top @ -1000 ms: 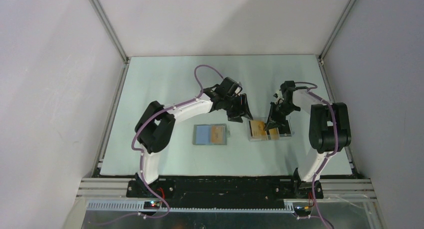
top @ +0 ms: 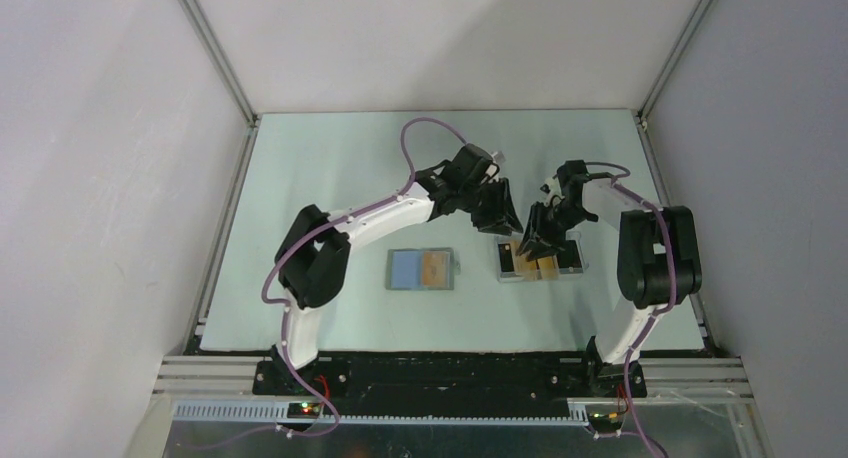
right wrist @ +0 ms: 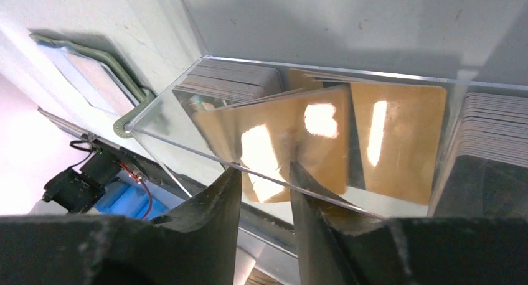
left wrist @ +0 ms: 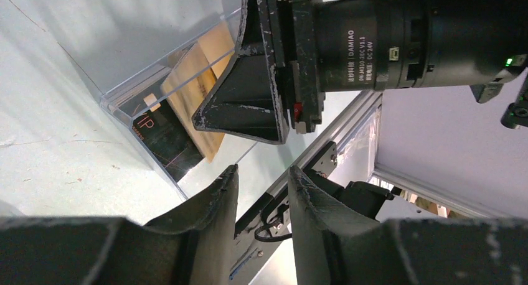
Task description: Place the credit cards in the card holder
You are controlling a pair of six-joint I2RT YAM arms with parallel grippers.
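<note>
A clear box (top: 503, 278) at the right of the table holds black and gold cards. In the left wrist view one gold card (left wrist: 182, 101) leans at a slant beside a black card (left wrist: 163, 139). The right wrist view shows that slanted gold card (right wrist: 324, 154) near another gold card (right wrist: 398, 135) and a stack of cards (right wrist: 233, 79). My right gripper is over the box, its fingers apart near the slanted card's lower edge. The left gripper stands open with nothing between its fingers, close to the box's upper left side in the top view.
A grey-green tray (top: 389, 284) with a blue and a tan part lies left of the box. Both arms crowd close together above the box. The table is clear at its left and front.
My left gripper has moved right and slightly up toward the right one. The right gripper has shifted a little left. The slanted gold card has moved right, baring black at the box's left.
</note>
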